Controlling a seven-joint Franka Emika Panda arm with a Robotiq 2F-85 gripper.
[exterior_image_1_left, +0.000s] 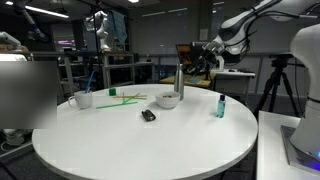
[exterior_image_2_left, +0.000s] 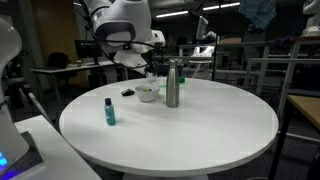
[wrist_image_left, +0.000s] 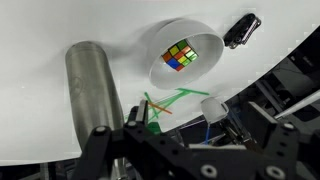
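In the wrist view a white bowl holds a multicolored puzzle cube. A tall metal bottle stands to its left in that view. My gripper shows along the bottom edge, its two dark fingers apart with nothing held between them. From outside, my gripper hangs above the table near the bowl and the metal bottle. The second exterior view shows the bowl just left of the metal bottle; the cube is not clear there.
On the white round table lie a black object, a small blue bottle, a white mug with a blue-handled item, a green block, and green and orange sticks. The front of the table is clear.
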